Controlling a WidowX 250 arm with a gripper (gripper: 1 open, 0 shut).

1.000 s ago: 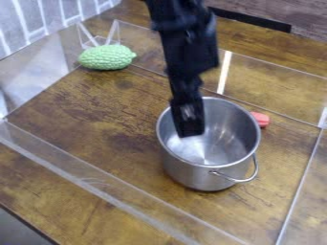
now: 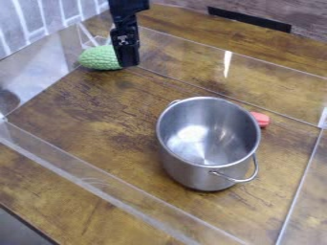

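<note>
My black gripper [image 2: 125, 50] hangs at the upper left, right beside a pale green textured object [image 2: 99, 58] that looks like a bitter melon. The fingertips overlap its right end in this view; whether they touch it, and how far apart they stand, is hard to make out. A steel pot [image 2: 205, 163] with wire handles stands right of centre on the wooden table and appears empty.
A red object [image 2: 261, 119] lies partly hidden behind the pot. Clear low panels [image 2: 76, 161] border the work area. The middle and front left of the wooden table [image 2: 96, 115] are bare.
My gripper has moved up and to the left, from over the pot to beside the green object. The pot and green object look unmoved.
</note>
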